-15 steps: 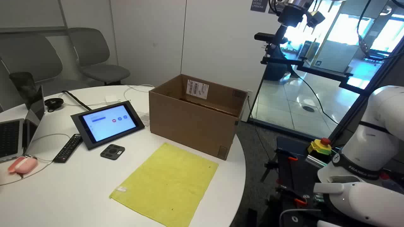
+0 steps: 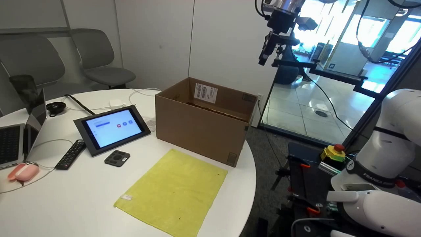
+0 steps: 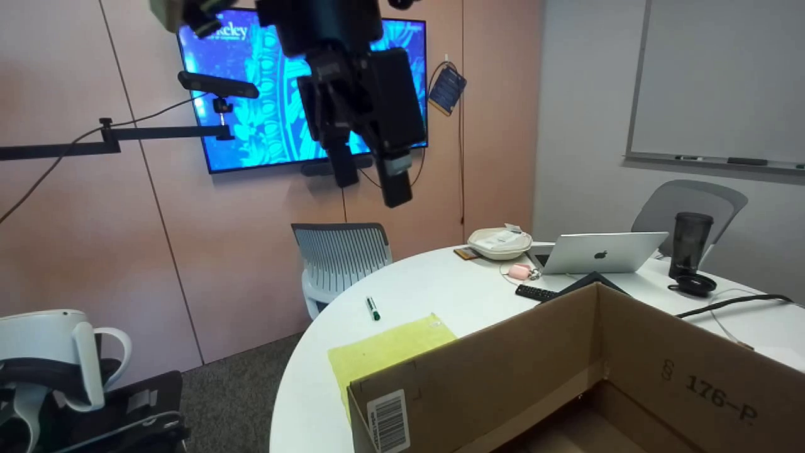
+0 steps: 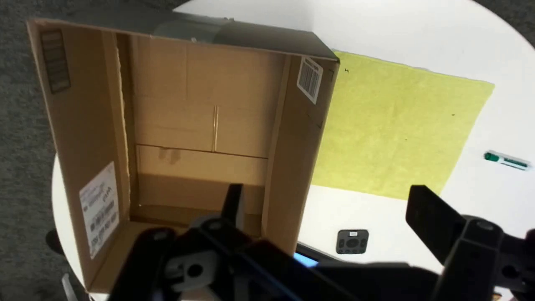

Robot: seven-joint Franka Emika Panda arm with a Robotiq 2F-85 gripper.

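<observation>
High above the table, my gripper (image 3: 367, 189) stands open, its two fingers apart with nothing between them. In the wrist view one finger (image 4: 233, 203) shows over the cardboard box and the other lies over the white table. The open-topped box (image 2: 201, 128) sits at the table's edge; its floor (image 4: 200, 120) looks bare where it shows, with the near end hidden behind my gripper. A yellow cloth (image 2: 175, 191) lies flat beside the box. Further along, a green-capped marker (image 4: 507, 160) rests on the white tabletop.
A tablet on a stand (image 2: 112, 128), a small black controller (image 2: 117, 158), a remote (image 2: 71, 154) and a laptop (image 3: 604, 253) occupy the table's other side. A camera bar (image 3: 219, 85) on a stand arm is near my path.
In exterior view 1 my gripper has moved left and lower, so that its fingers now show. The box, the cloth and the other table items have stayed put.
</observation>
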